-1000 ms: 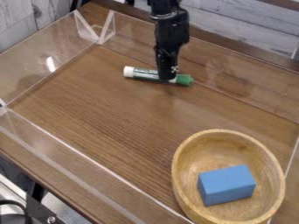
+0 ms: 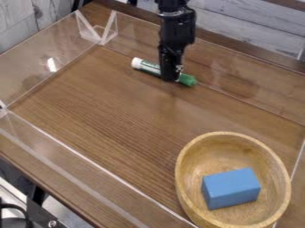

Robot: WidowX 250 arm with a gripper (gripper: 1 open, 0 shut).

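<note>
My gripper (image 2: 169, 71) is a black arm tip reaching down from the top of the camera view onto a white tube with a green cap (image 2: 146, 66), which lies slanted on the wooden table at the back middle. The fingertips are at the tube's middle; they look shut, though whether the tube is between them is unclear.
A tan bowl (image 2: 188, 183) with a blue block (image 2: 231, 187) inside stands at the front right. Clear plastic walls edge the wooden table (image 2: 107, 120). The middle and left of the table are clear.
The tube has turned from nearly level to more slanted, its white end now farther back. The gripper has shifted slightly with it.
</note>
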